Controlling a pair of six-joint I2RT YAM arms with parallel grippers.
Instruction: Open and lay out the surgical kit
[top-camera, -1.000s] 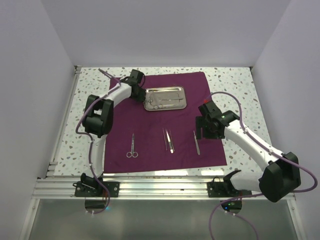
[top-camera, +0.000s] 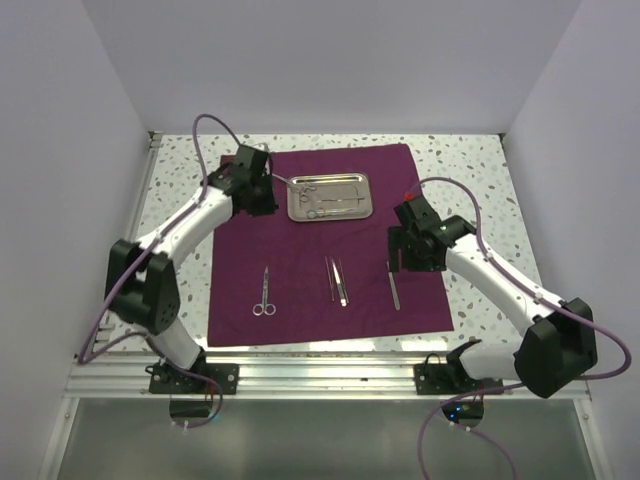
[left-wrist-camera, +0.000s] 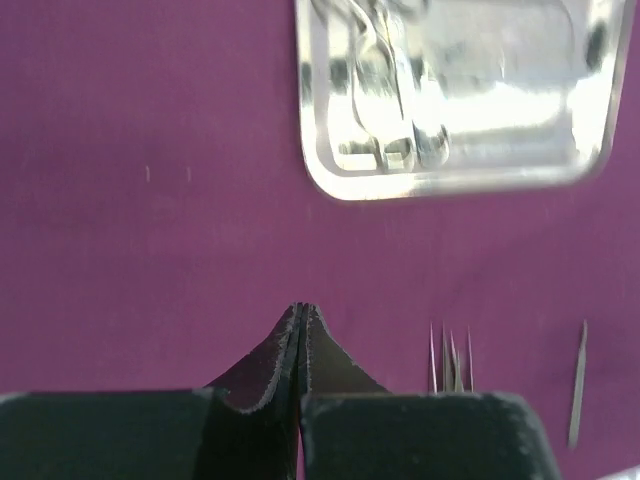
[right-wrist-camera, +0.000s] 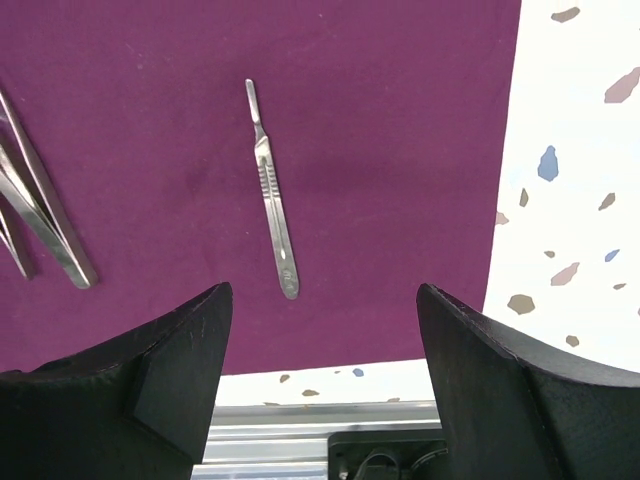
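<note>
My left gripper is shut with nothing between its fingers, over bare cloth just left of the metal tray (left-wrist-camera: 420, 185). In the top view a thin silver clamp (top-camera: 285, 182) lies across the tray's upper left edge, outside those fingers. Scissor-like handles (left-wrist-camera: 385, 155) show inside the tray in the left wrist view. Scissors (top-camera: 264, 295) and several tweezers (top-camera: 338, 282) rest on the purple cloth (top-camera: 300, 255). My right gripper stands open above a scalpel handle (right-wrist-camera: 272, 190), which lies on the cloth, untouched.
Around the cloth runs a speckled white tabletop (top-camera: 470, 180). A metal rail (top-camera: 320, 370) borders the front. Bare cloth extends between the tray and the laid-out instruments, and along the left side.
My left fingers were at the tray's edge, where the clamp now lies. The left gripper has moved down and left and turned. The right arm has shifted only slightly.
</note>
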